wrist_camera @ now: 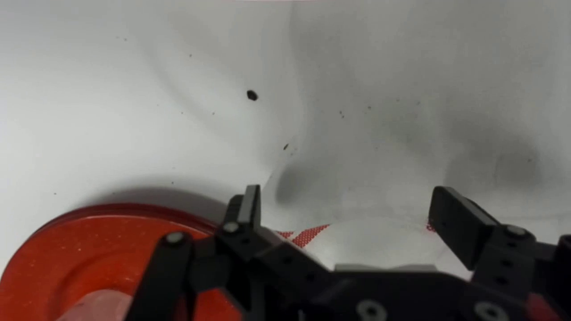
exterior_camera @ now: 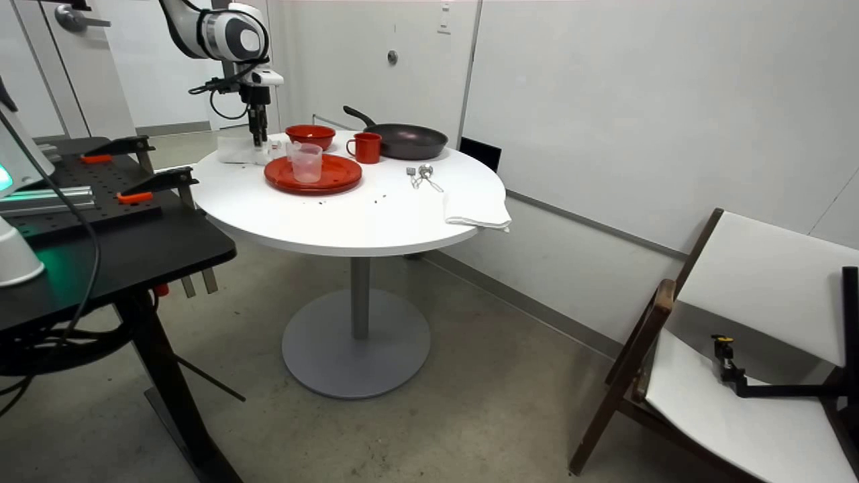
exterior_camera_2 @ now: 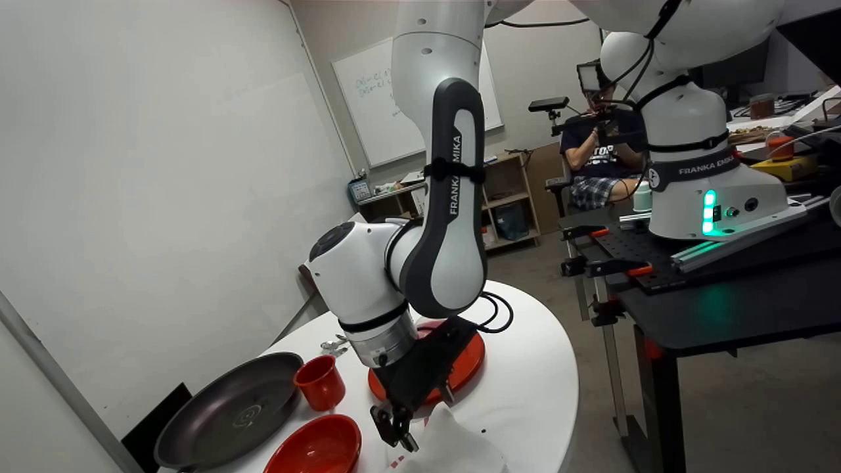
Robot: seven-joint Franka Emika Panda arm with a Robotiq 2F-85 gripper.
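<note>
My gripper (exterior_camera: pixel 259 141) points down over the left rear of the round white table, right at a rumpled white cloth (exterior_camera: pixel 235 150). In the wrist view the fingers of the gripper stand wide apart, and the cloth (wrist_camera: pixel 369 243) with red woven stripes lies below and between them. Nothing is gripped; whether the fingertips touch the cloth cannot be told. From the other side, the cloth (exterior_camera_2: pixel 453 445) rises in a loose peak beside the gripper (exterior_camera_2: pixel 427 418). Close by are stacked red plates (exterior_camera: pixel 347 174), bearing a clear plastic cup (exterior_camera: pixel 307 164).
Behind the plates stand a red bowl (exterior_camera: pixel 311 136), a red mug (exterior_camera: pixel 366 148) and a dark frying pan (exterior_camera: pixel 411 142). Metal utensils (exterior_camera: pixel 425 177) and a folded white napkin (exterior_camera: pixel 476 210) lie to the right. The table's front middle is mostly clear, with dark crumbs.
</note>
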